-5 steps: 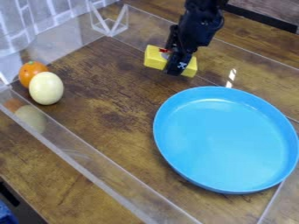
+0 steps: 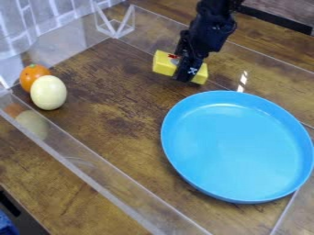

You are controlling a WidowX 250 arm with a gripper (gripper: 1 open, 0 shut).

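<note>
The black gripper [image 2: 189,57] reaches down from the top centre, shut on a yellow block [image 2: 163,64] that sits low over or on the wooden table [image 2: 105,110], behind a large blue plate [image 2: 236,145]. The fingertips overlap the block's middle, partly hiding it.
An orange [image 2: 33,75] and a white ball [image 2: 50,93] lie at the left. Clear plastic walls run along the left and top left. The blue plate fills much of the lower right; the middle of the table is clear.
The gripper and the yellow block have shifted very slightly; otherwise the scene looks the same.
</note>
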